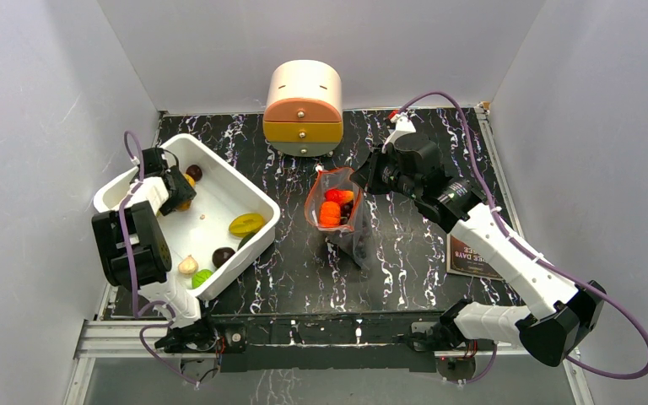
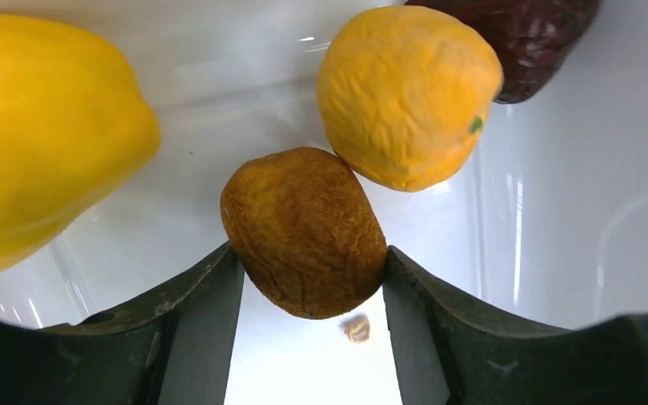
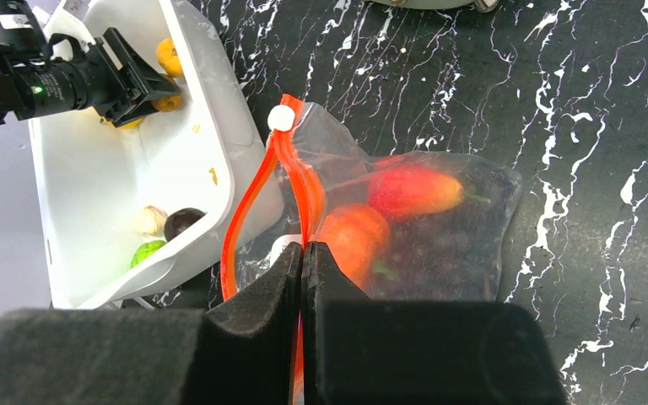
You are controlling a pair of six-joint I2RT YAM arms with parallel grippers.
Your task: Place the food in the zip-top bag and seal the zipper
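In the left wrist view a brown wrinkled fruit (image 2: pixel 304 232) sits between the fingertips of my left gripper, which is shut on it inside the white bin. A yellow-orange round fruit (image 2: pixel 409 97) touches it from behind. The clear zip bag (image 3: pixel 447 253) with its orange zipper rim (image 3: pixel 249 211) stands with its mouth open, holding an orange pumpkin (image 3: pixel 354 240) and a red-yellow pepper (image 3: pixel 418 190). My right gripper is shut on the bag's rim. Part of the rim is hidden behind its fingers.
The white bin (image 1: pixel 261 198) also holds a yellow fruit (image 1: pixel 246 224), a garlic bulb (image 1: pixel 187 265), a green item (image 1: pixel 202 277) and dark fruits. A small drawer cabinet (image 1: pixel 304 105) stands at the back. Dark marble tabletop (image 1: pixel 287 278) lies clear in front of the bag.
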